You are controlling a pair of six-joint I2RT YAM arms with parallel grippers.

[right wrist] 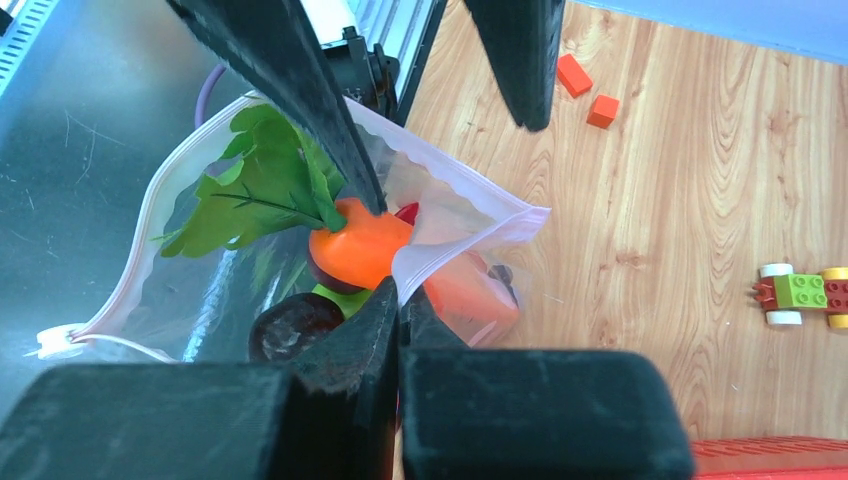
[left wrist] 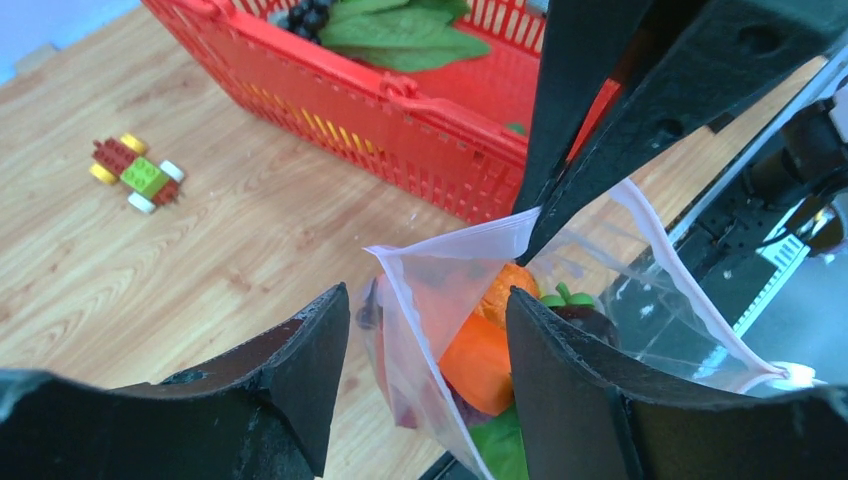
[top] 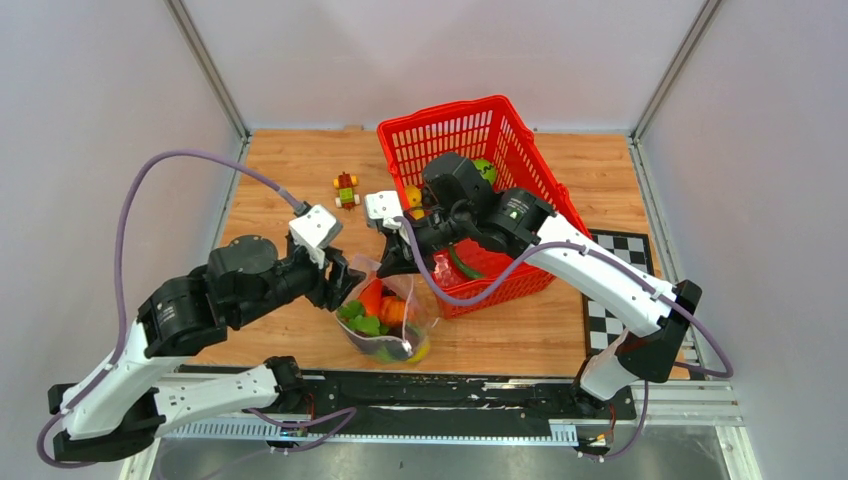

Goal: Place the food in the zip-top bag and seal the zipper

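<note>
The clear zip top bag (top: pixel 415 322) stands with its mouth open near the table's front edge, food packed inside. In it show an orange pepper (right wrist: pixel 362 243), green leaves (right wrist: pixel 262 185), an orange pumpkin (top: pixel 391 311) and a dark round piece (right wrist: pixel 294 326). My right gripper is shut on the bag's rim, its tips pinching the plastic at the back edge. My left gripper stands part open at the bag's left side; between its fingers, in the left wrist view, appear the bag's side edge and food beyond. Whether its fingers touch the plastic, I cannot tell.
A red basket (top: pixel 520 160) with more food stands behind and right of the bag, under my right arm. A toy-brick figure (top: pixel 346 190) lies at the back left. Two small red bricks (right wrist: pixel 602 111) lie on the table. The left back of the table is mostly clear.
</note>
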